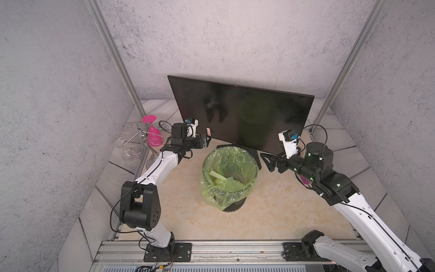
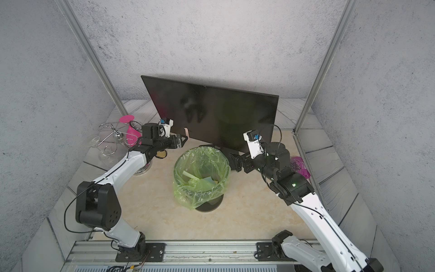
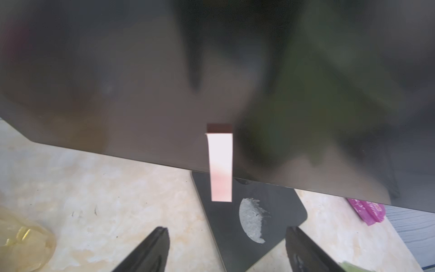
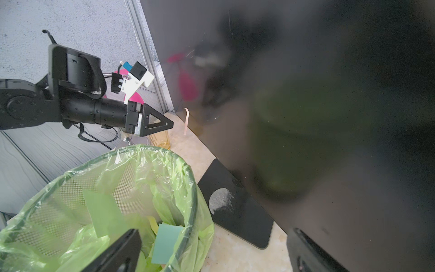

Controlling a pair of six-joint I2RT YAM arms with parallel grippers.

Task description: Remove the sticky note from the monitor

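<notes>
A pale pink sticky note hangs on the lower edge of the monitor, its lower part reaching below the screen; it also shows as a thin strip in the top left view. My left gripper is open just in front of that note, nothing between its fingers; in the left wrist view the note sits centred above and between the two fingertips. My right gripper stands open and empty in front of the monitor's right part, beside the bin.
A bin with a green liner, holding paper scraps, stands in the middle, before the monitor's stand. An upside-down pink wine glass and wire rack with glasses crowd the left edge. A purple packet lies at the right. The front of the table is clear.
</notes>
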